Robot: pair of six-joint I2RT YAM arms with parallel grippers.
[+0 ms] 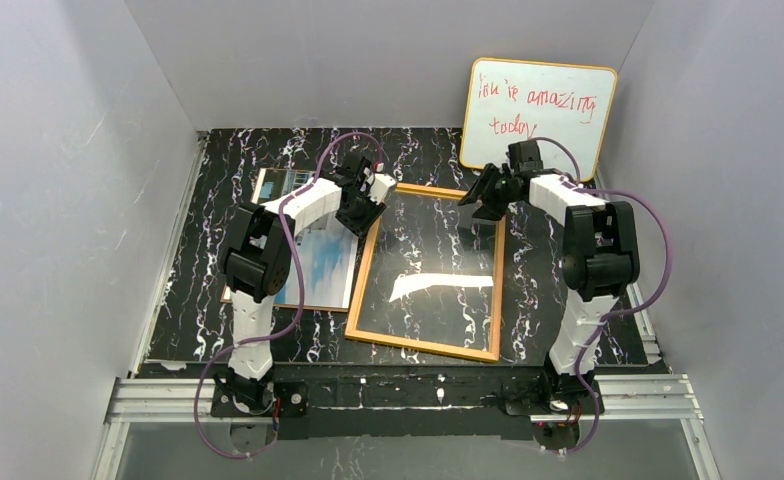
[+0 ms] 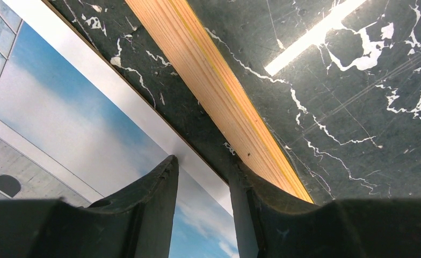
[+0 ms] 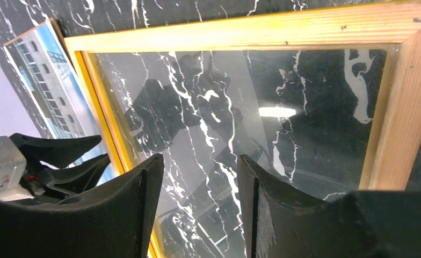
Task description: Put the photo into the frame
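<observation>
The wooden frame (image 1: pixel 501 280), with a clear pane (image 1: pixel 438 245) inside, lies flat on the dark marbled table. To its left lies the photo (image 1: pixel 318 265) of a building and blue sky, outside the frame. My left gripper is open over the narrow gap between the photo (image 2: pixel 138 123) and the frame's left side (image 2: pixel 208 75); whether its tips touch either cannot be told. The open right gripper is over the pane (image 3: pixel 326 107), near the frame's upper right in the top view. Nothing shows between its fingers.
A whiteboard (image 1: pixel 543 115) with red writing leans at the back right. Loose purple cables (image 1: pixel 663 260) loop beside both arms. Bare table (image 1: pixel 538 300) lies to the right of the frame.
</observation>
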